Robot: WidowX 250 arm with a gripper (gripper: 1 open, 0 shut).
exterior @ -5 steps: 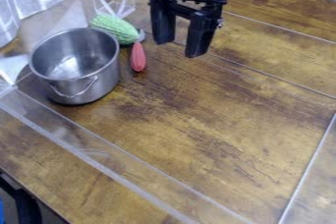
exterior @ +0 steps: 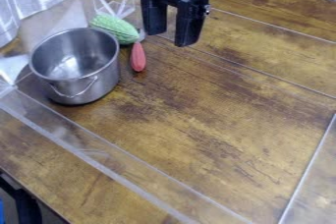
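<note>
The black gripper (exterior: pixel 171 24) hangs at the top centre of the view, its two fingers pointing down over the wooden table; nothing clearly shows between them. Below and left of it a small red-pink object (exterior: pixel 138 57) lies on the table, with a green corn-like object (exterior: pixel 114 28) behind it. A steel pot (exterior: pixel 77 66) stands on the left, beside these.
Clear plastic sheeting and a pale wall line the back left. The wooden table (exterior: pixel 223 130) is bare across the middle, right and front, with taped strips along the front left and right side.
The gripper has moved a little left and up from where it was. The pot, red-pink object and green object have not visibly moved.
</note>
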